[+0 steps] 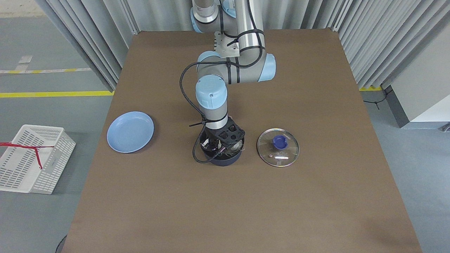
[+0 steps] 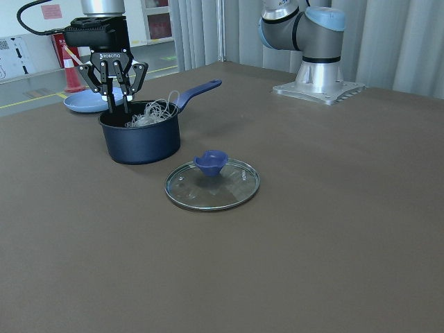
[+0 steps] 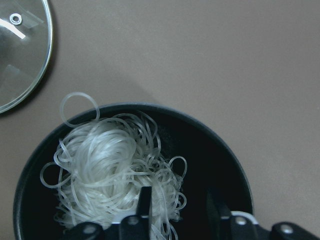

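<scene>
A dark blue pot (image 2: pixel 142 142) with a blue handle holds white noodles (image 3: pixel 107 165). My gripper (image 2: pixel 118 104) hangs over the pot with its fingers open and reaching down inside it, beside the noodles; in the wrist view its fingertips are at the bottom, with a dark gap between them. A glass lid with a blue knob (image 1: pixel 279 147) lies on the table right of the pot in the front view. A blue plate (image 1: pixel 130 131) sits to the left. In the front view the arm hides much of the pot.
The brown table (image 1: pixel 295 202) is clear in front and to the right. A white basket (image 1: pixel 55 168) with red cords stands on the floor left of the table. Curtains line the back.
</scene>
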